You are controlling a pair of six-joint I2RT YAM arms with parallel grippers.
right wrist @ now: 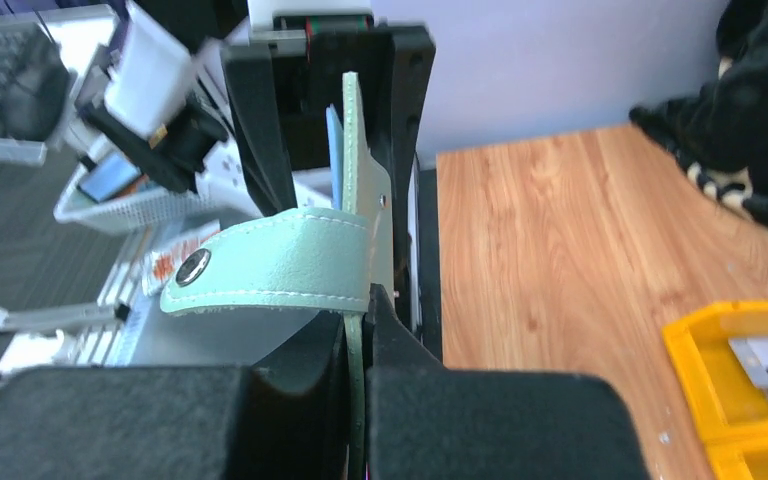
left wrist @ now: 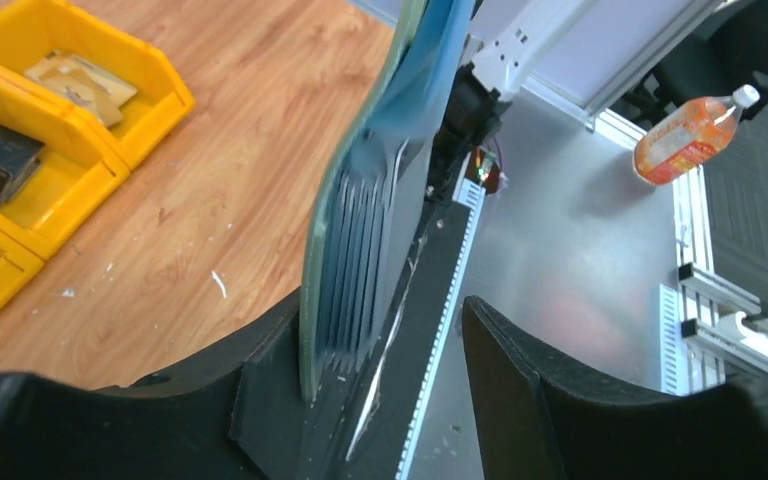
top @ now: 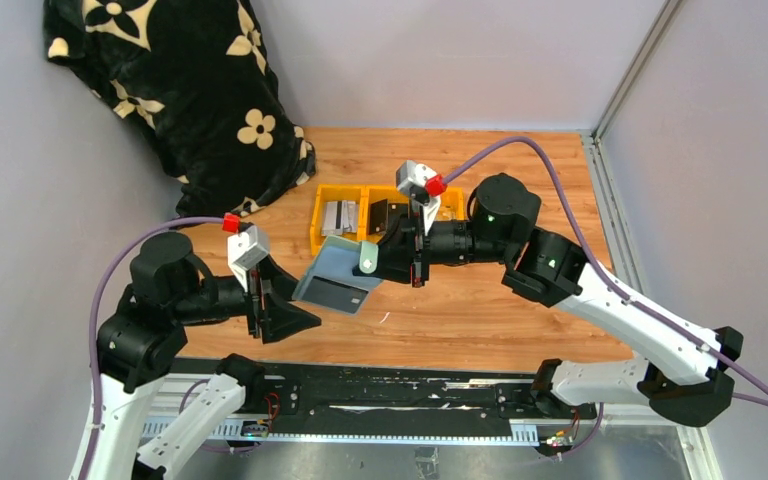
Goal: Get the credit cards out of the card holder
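Observation:
A pale blue-green card holder hangs above the table with my right gripper shut on its edge beside the snap flap. In the left wrist view the holder stands edge-on, its slots stacked as thin layers; whether cards sit in them cannot be told. A grey panel with a dark band shows on its lower face. My left gripper is open, its two fingers on either side of the holder's free end. The left finger in that view is close to the holder's outer cover.
Yellow bins stand behind the holder, with cards in the left one and dark items in another. A dark flowered cushion leans at the back left. Bare wood lies to the front right.

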